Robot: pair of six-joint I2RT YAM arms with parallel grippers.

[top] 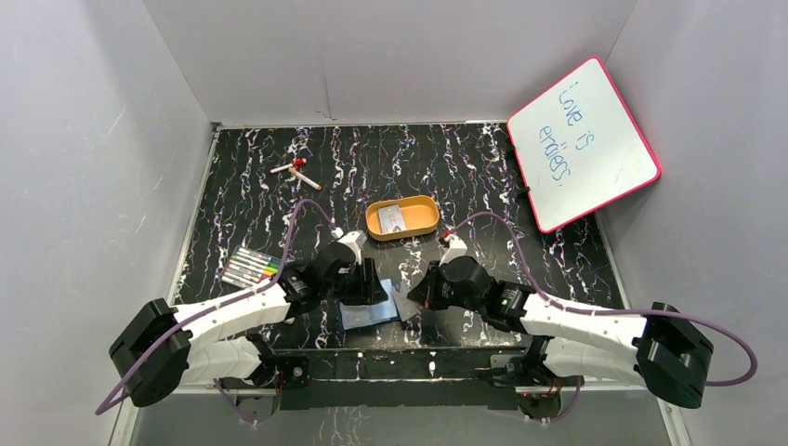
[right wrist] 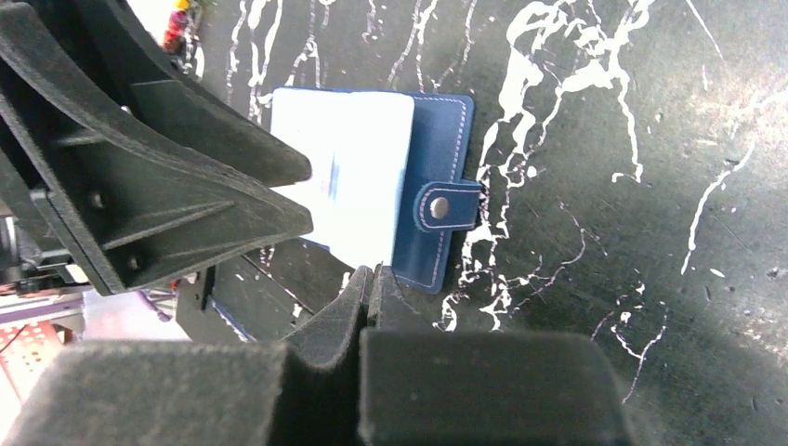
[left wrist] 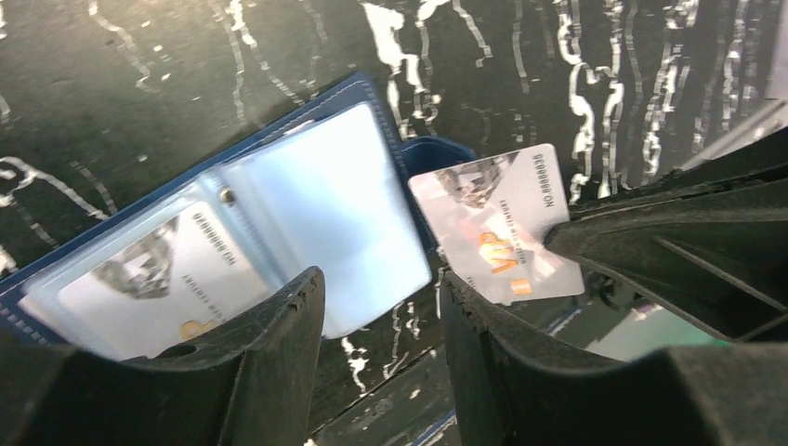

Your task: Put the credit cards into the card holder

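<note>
The blue card holder [left wrist: 167,200] lies unfolded, with two clear pockets. A card [left wrist: 200,269] shows in its left pocket. The right pocket [left wrist: 334,214] looks plain white. My left gripper hangs over the holder's front part, fingers apart, nothing seen between them. At the holder's right side, my right gripper [top: 420,295] is shut on a white credit card [left wrist: 492,200] at its edge. That card covers part of the strap side and tilts. In the right wrist view, a white face meets the right fingertips [right wrist: 362,283]; the strap [right wrist: 451,206] sticks out beyond.
Behind the grippers stands an orange tray [top: 424,212] with a card [top: 391,219] inside. A pack of pens [top: 249,266] lies left, two markers [top: 305,178] at the back left. A whiteboard [top: 585,144] leans at the right. Table between tray and markers is clear.
</note>
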